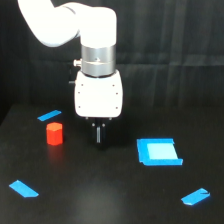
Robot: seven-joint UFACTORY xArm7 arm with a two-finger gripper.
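A small red block (54, 133) sits on the dark table at the left. On the right lies a blue-bordered square (158, 151) with a pale centre. My gripper (98, 138) hangs between them, pointing down, to the right of the block and apart from it. Its dark fingers are small and blend into the background, so how far apart they stand is not clear. No object shows at the fingertips.
Strips of blue tape mark the table at the back left (49, 115), front left (23, 189) and front right (195, 197). Bare table lies in front of the gripper. A dark curtain (165, 60) hangs behind.
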